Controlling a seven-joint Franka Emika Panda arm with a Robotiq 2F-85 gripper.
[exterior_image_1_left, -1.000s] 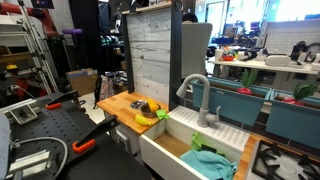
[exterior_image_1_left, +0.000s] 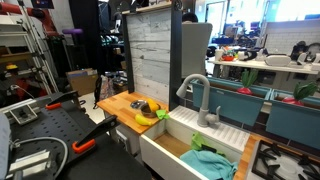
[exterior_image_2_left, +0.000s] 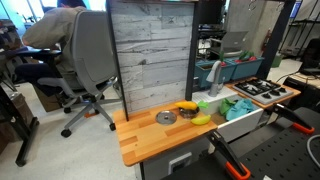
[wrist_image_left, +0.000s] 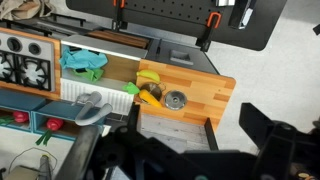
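Note:
Seen in the wrist view, my gripper is open over the toy kitchen, with its dark fingers spread apart at the bottom of the picture and nothing between them. Below lies the wooden counter (wrist_image_left: 205, 95). On it are a yellow banana-like piece (wrist_image_left: 148, 75), a small metal pot (wrist_image_left: 150, 88) with orange-yellow food at it, a round metal dish or lid (wrist_image_left: 175, 100) and a green piece (wrist_image_left: 130, 88) at the sink's edge. A teal cloth (wrist_image_left: 83, 60) lies crumpled in the white sink (exterior_image_1_left: 170, 145). Neither exterior view clearly shows the gripper.
The grey faucet (exterior_image_1_left: 203, 95) rises behind the sink. A stove top (exterior_image_1_left: 285, 160) sits at the far end. Blue planters (exterior_image_1_left: 235, 105) line the back, and a tall grey panel (exterior_image_2_left: 158, 60) stands behind the counter. Black clamps with orange parts (exterior_image_2_left: 232, 162) edge the dark table.

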